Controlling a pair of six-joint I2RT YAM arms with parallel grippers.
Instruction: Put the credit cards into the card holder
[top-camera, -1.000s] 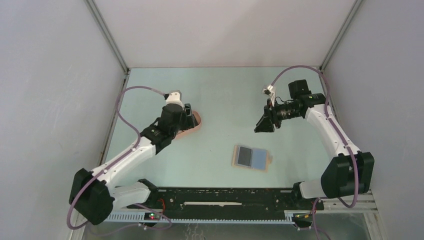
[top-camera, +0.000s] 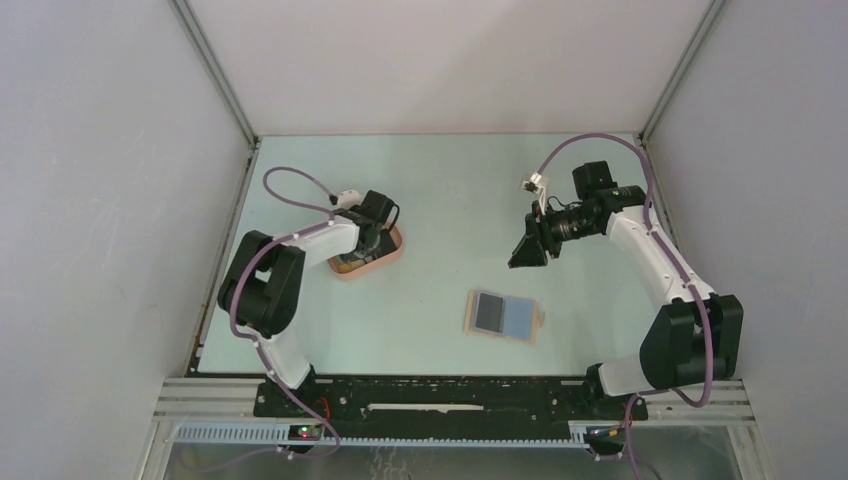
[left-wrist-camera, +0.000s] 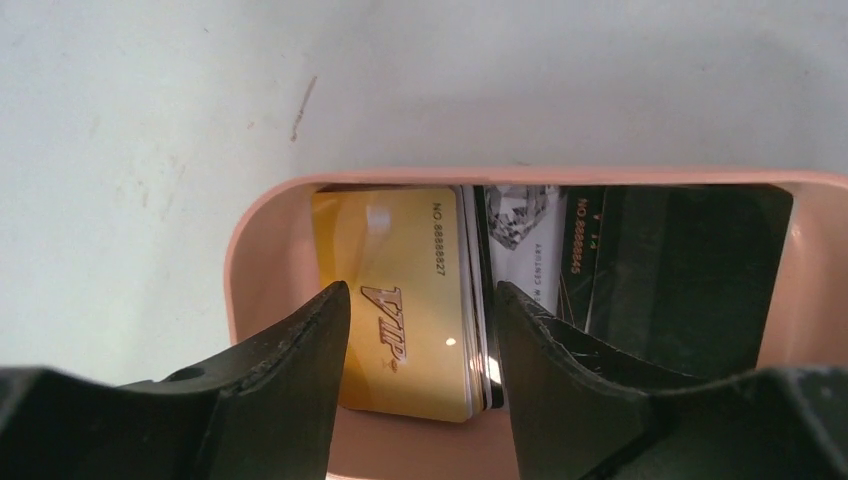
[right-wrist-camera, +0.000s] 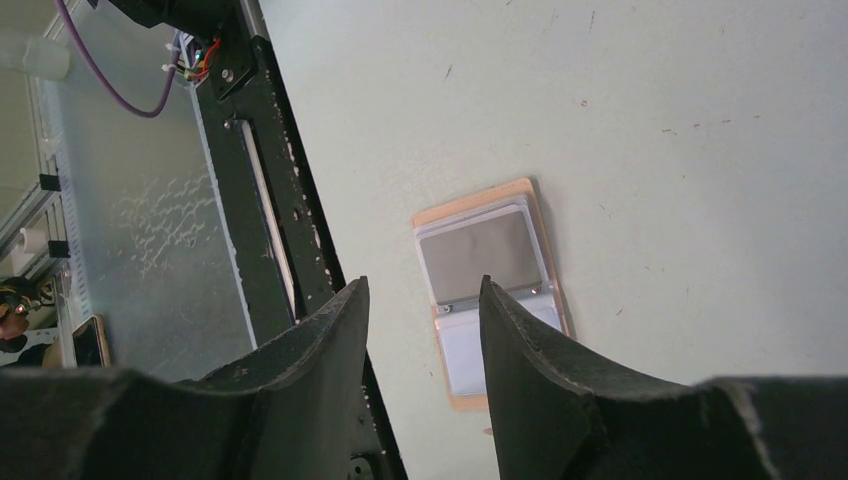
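In the top view my left gripper (top-camera: 365, 232) is over an oval pink tray (top-camera: 355, 272). In the left wrist view it hangs, part open, above the cards in the tray (left-wrist-camera: 590, 173): a gold card (left-wrist-camera: 395, 250), a silver card (left-wrist-camera: 525, 240), a black card (left-wrist-camera: 680, 270) and others on edge between them. My right gripper (top-camera: 525, 245) is open, with nothing between its fingers, above and behind the card holder (top-camera: 531, 330), a flat tan board with grey and blue pockets (right-wrist-camera: 480, 255) at the front middle right.
The middle and back of the table (top-camera: 450, 180) are clear. Walls stand at the left, back and right, and a dark rail (top-camera: 470, 390) runs along the front edge.
My left arm has moved toward the back of the table and its gripper has settled over the tray. The right arm has shifted very slightly; the card holder is unchanged.
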